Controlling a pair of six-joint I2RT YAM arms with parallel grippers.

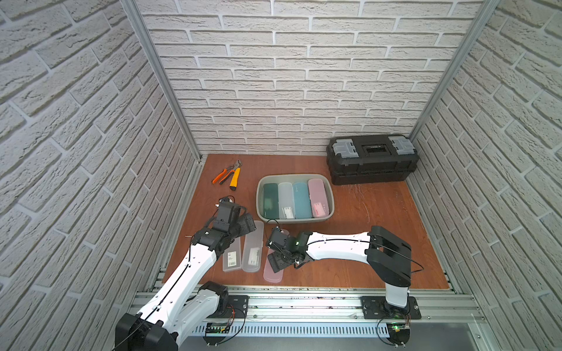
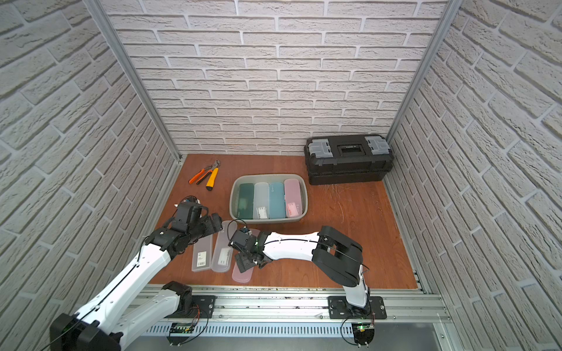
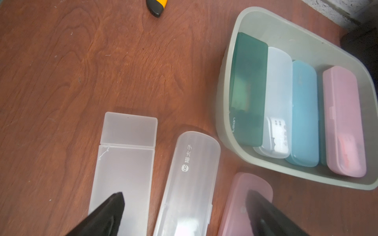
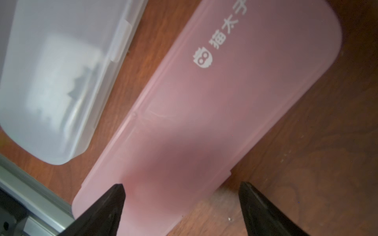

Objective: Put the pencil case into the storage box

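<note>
A pink pencil case (image 4: 204,118) lies flat on the table, and my right gripper hovers over it, open. One fingertip overlaps the case's near end in the right wrist view; the other is over bare wood beside its edge. The grey storage box (image 1: 261,217) holds a dark green case (image 3: 248,90), a clear case (image 3: 278,94), a blue case (image 3: 304,114) and a pink one (image 3: 344,122). My left gripper stands open above a frosted case (image 3: 126,177) and a clear one (image 3: 191,177), both on the table, holding nothing.
Pliers and yellow-handled tools (image 1: 234,178) lie at the back left. A black toolbox (image 1: 373,166) sits at the back right. Bare table (image 1: 380,204) shows on the right. A metal rail (image 4: 27,192) runs along the front edge.
</note>
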